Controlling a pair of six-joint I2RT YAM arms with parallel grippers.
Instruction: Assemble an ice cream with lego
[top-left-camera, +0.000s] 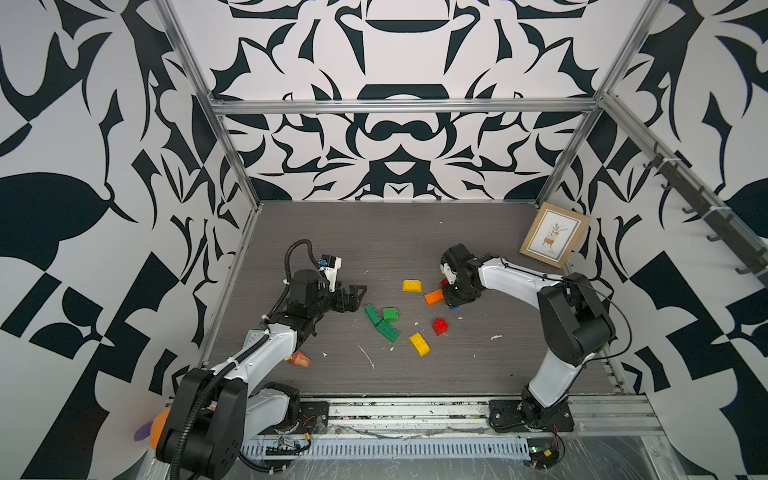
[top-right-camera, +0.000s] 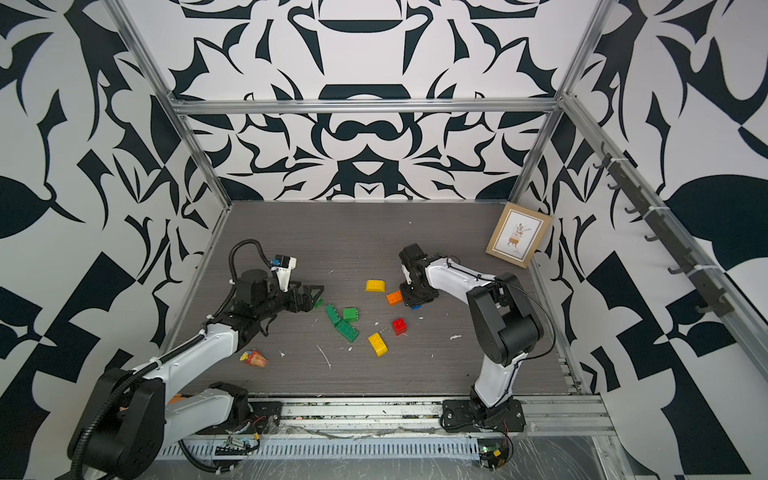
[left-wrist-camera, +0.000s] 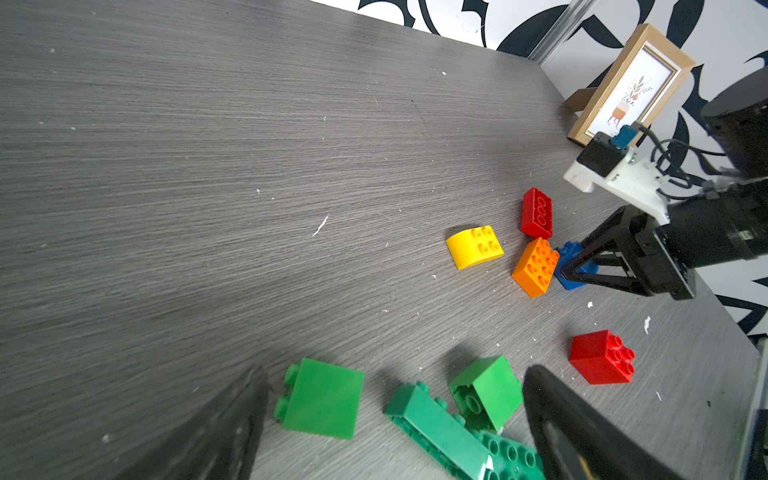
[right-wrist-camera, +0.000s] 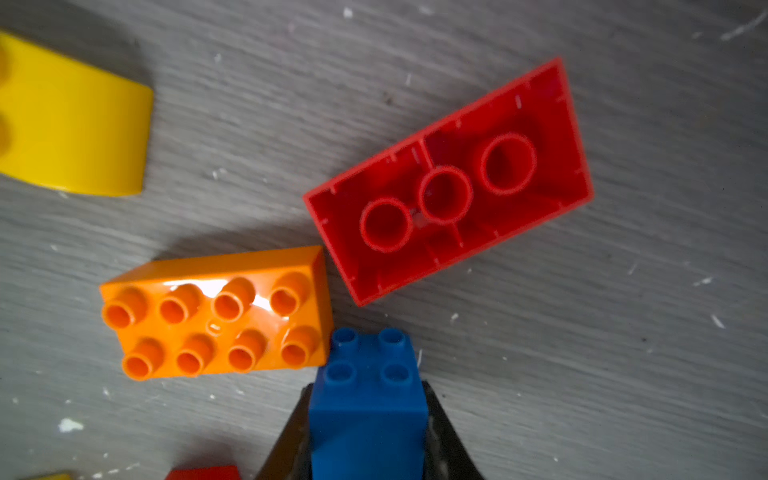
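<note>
A blue brick (right-wrist-camera: 368, 448) sits between the fingers of my right gripper, which is shut on it; its studs face up. Touching or almost touching it is an orange brick (right-wrist-camera: 216, 312), studs up. Behind these two, a red brick (right-wrist-camera: 448, 188) shows its hollow underside. A curved yellow brick (left-wrist-camera: 475, 245) lies left of the orange one. My left gripper is open above the table, empty, with a green brick (left-wrist-camera: 324, 400) beyond its left finger. Two dark green bricks (left-wrist-camera: 440, 432) and another green brick (left-wrist-camera: 486, 392) lie between its fingers in view.
Nearer the front are a small red brick (top-left-camera: 440, 326) and a yellow brick (top-left-camera: 420, 344). An ice-cream-shaped object (top-right-camera: 254, 358) lies by the left arm. A framed picture (top-left-camera: 554, 234) leans at the back right. The back of the table is otherwise clear.
</note>
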